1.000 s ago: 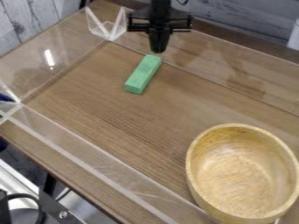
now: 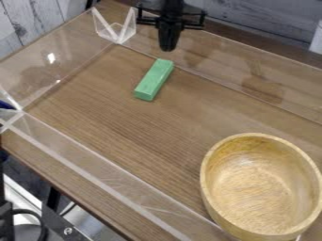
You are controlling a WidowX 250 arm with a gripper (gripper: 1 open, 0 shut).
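Note:
My black gripper [image 2: 169,41] hangs at the top centre of the camera view, over the back of the wooden table. It looks shut, with nothing visible between its fingers. In front of it, apart from it, a green block [image 2: 153,80] lies flat on the table at a slant.
A large tan bowl [image 2: 257,184] fills the lower right. A clear plastic piece [image 2: 115,26] stands at the back left. The table [image 2: 138,141] is bare in the middle and right back. Black cables [image 2: 25,216] show at the lower left corner.
My gripper has shifted slightly upward in the view, toward the back of the table. The green block and bowl have stayed where they were.

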